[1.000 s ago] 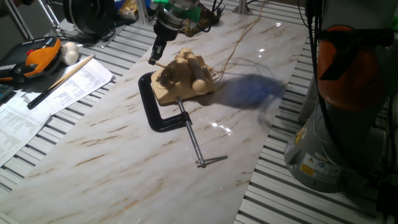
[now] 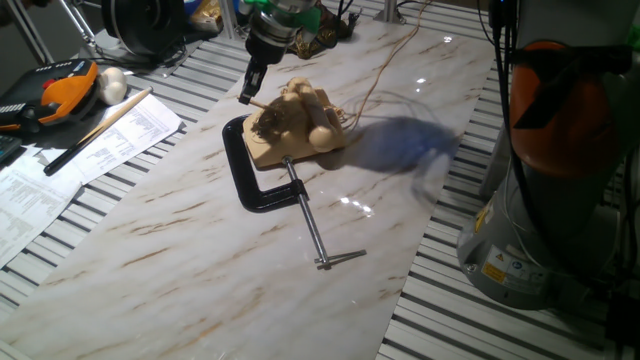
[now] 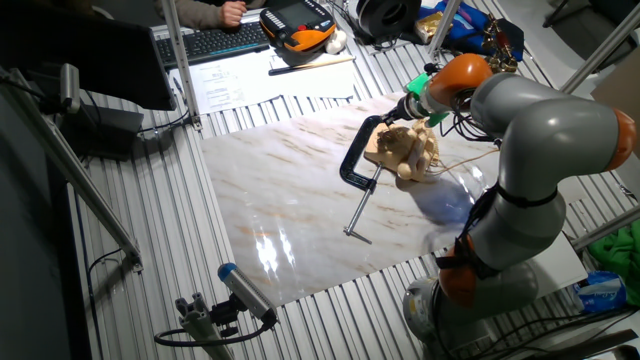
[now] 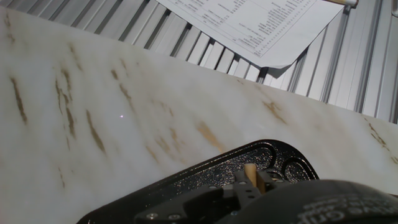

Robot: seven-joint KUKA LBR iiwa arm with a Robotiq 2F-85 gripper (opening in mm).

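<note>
A tan wooden piece (image 2: 318, 128) with rounded knobs and a dark, stringy patch is held on the marble-patterned board by a black C-clamp (image 2: 238, 165). My gripper (image 2: 247, 97) is tilted down at the far-left side of the tan piece. At its tip is a thin wooden peg (image 2: 257, 103) that runs toward the dark patch. In the wrist view the peg's end (image 4: 250, 173) stands between the black fingers, which look shut on it, with the clamp frame (image 4: 205, 169) behind. Whether the peg's other end joins the tan piece is hidden.
The clamp's steel screw and cross handle (image 2: 340, 260) stick out toward the front. Paper sheets (image 2: 120, 140) with a stick (image 2: 95, 132) on them and an orange-black device (image 2: 50, 95) lie to the left. A thin cable (image 2: 385, 65) trails behind. The board's front is clear.
</note>
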